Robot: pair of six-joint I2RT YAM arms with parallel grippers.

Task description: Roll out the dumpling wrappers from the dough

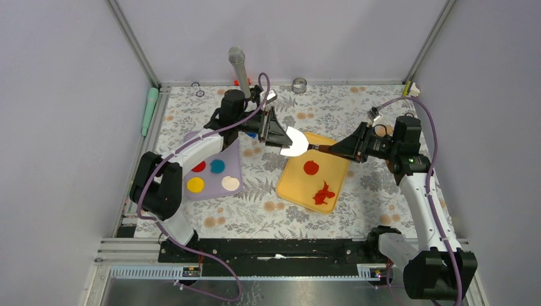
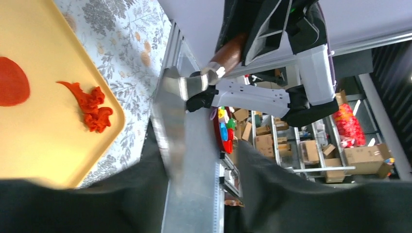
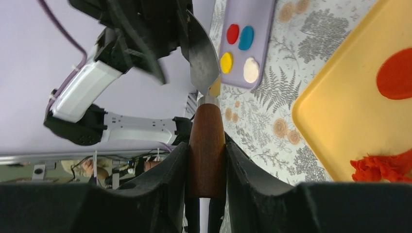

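Observation:
My right gripper [image 1: 348,148] is shut on the brown handle [image 3: 207,150] of a metal scraper [image 1: 295,141], held over the yellow tray [image 1: 292,187]. My left gripper [image 1: 277,137] is at the scraper blade; in the left wrist view its fingers are blurred, so their opening is unclear. A flat red dough round [image 1: 311,167] and a torn clump of red dough [image 1: 323,194] lie on the yellow tray.
A purple tray [image 1: 217,194] with coloured dough rounds lies left, partly under the left arm. A glass cup [image 1: 299,85] stands at the back, and a green rolling pin [image 1: 150,111] lies at the left edge.

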